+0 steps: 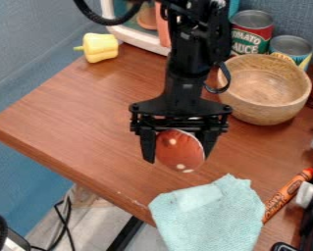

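My black gripper [178, 143] hangs over the front middle of the wooden table, its fingers either side of a round orange-red object [180, 153] with a pale rim and light specks. The object sits just left of and behind a light mint cloth [209, 213]. Whether the fingers press on it is hard to tell.
A wooden bowl [264, 106] stands at the right, with cans [250, 34] behind it. A yellow object [96, 46] and a white appliance [130, 33] are at the back. A wrapped bar [288, 191] and black items lie at the right edge. The left side of the table is clear.
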